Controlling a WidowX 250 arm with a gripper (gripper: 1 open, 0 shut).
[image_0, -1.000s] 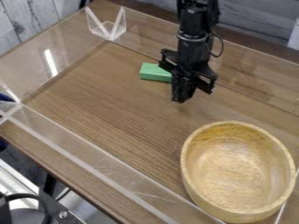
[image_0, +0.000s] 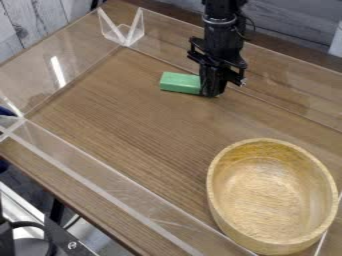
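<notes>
A black robot arm hangs from the top centre, its gripper (image_0: 210, 86) low over the table at the right end of a green block (image_0: 182, 82). The fingertips are at or against that end of the block; the gripper looks shut, with nothing clearly between its fingers, though the tips are small and dark.
A large pale wooden bowl (image_0: 271, 195) fills the lower right. A clear plastic piece (image_0: 122, 27) stands at the upper left. Dark cables lie at the lower left corner. The middle and left of the wooden table (image_0: 114, 140) are otherwise clear.
The gripper has moved back, away from the camera, to the block's right end. The block's position looks nearly the same.
</notes>
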